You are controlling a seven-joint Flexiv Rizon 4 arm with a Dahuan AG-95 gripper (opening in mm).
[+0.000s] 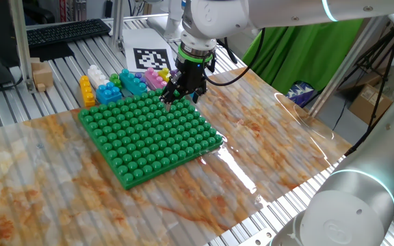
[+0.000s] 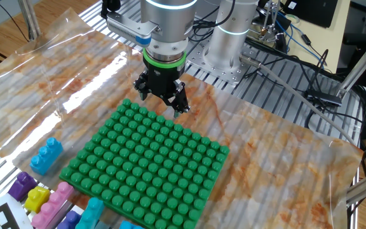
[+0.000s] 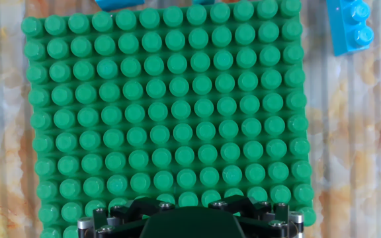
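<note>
A green studded baseplate (image 1: 149, 133) lies flat on the marbled sheet, its studs bare of bricks in the views. My gripper (image 2: 162, 105) hangs over one edge of the plate, pointing down, with its fingers spread and nothing between them. In the wrist view the fingers reach in from the bottom, wide apart, over the plate (image 3: 170, 119). Beyond the plate's far edge stand an orange brick (image 1: 86, 91), a blue one (image 1: 108, 93), a teal one (image 1: 134, 82) and a pink one (image 1: 154, 79). A blue brick (image 2: 46, 156) lies alone beside the plate.
Purple (image 2: 22, 185) and yellow (image 2: 37, 198) bricks sit close to the pink one (image 2: 53, 204). A marker sheet (image 1: 149, 56), a keyboard (image 1: 67, 39) and small wooden blocks (image 1: 42, 74) are at the back. The marbled sheet (image 1: 40, 178) is clear in front of the plate.
</note>
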